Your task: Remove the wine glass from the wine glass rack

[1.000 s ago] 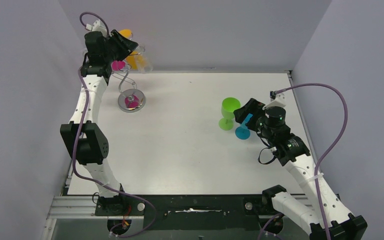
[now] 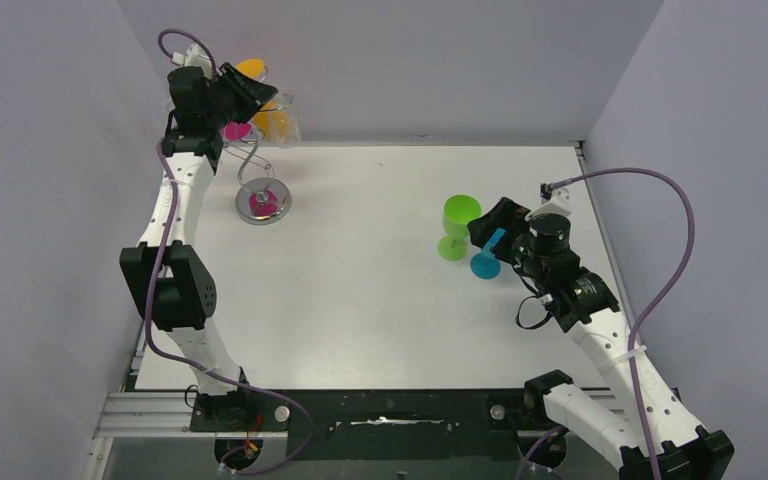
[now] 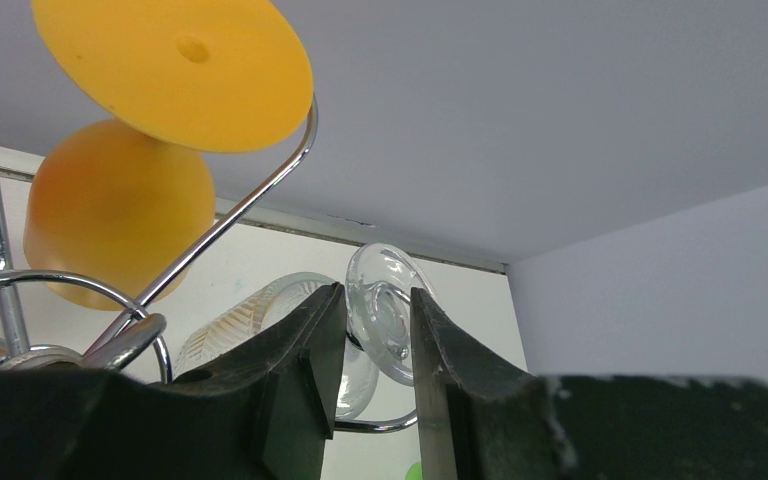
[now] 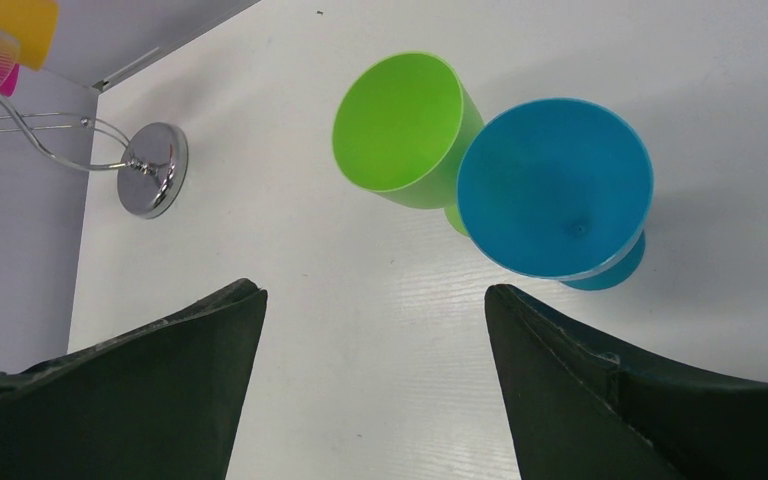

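The metal wine glass rack [image 2: 262, 200] stands at the table's back left, with upside-down glasses hanging from it. One is a clear glass [image 2: 287, 125], its round foot [image 3: 378, 310] showing at the tips of my left gripper. That gripper is part open. The foot's right edge passes behind one finger [image 3: 435, 350]; whether the pads touch the glass I cannot tell. Over the right side of the table, my right gripper is wide open and empty. Beyond its fingers stand a green glass [image 4: 405, 130] and a blue glass [image 4: 557, 185], both upright.
Close to my left gripper hang a yellow glass [image 3: 120, 210] and a pink one [image 2: 237, 131] on the rack. A curved metal arm [image 3: 250, 200] of the rack runs near the left finger. The table's middle [image 2: 350, 270] is clear. Grey walls close in the back and sides.
Over the last second my left gripper has shifted very slightly, and the clear glass hangs a touch further left. The right arm and the glasses near it look unchanged.
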